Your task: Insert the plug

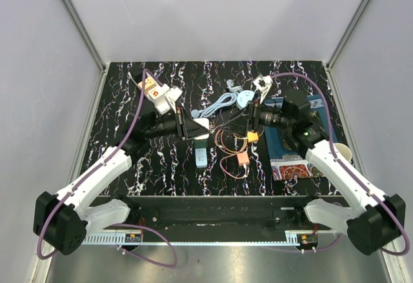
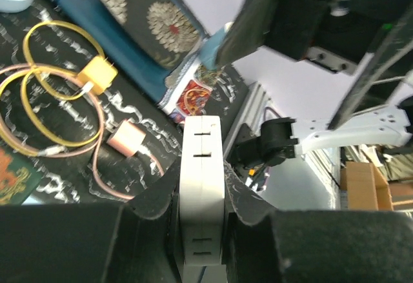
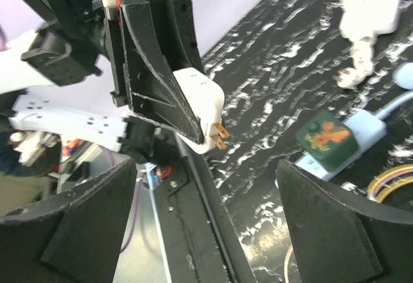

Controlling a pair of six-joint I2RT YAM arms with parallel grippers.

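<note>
My left gripper [image 1: 193, 128] is shut on a white plug, which also shows in the right wrist view with its brass prongs [image 3: 218, 135] sticking out. My right gripper [image 1: 233, 123] faces it from the right, open and empty, its fingers [image 3: 77, 231] framing the lower corners of that view. Below the plug lies a light blue power strip [image 1: 201, 157] with a green patterned piece [image 3: 326, 140] on it.
Coiled pale blue cable [image 1: 219, 102], orange and yellow cables, a yellow block [image 1: 253, 136] and a pink block [image 1: 242, 158] lie in the middle. A blue mat with a patterned pouch [image 1: 284, 167] is at the right.
</note>
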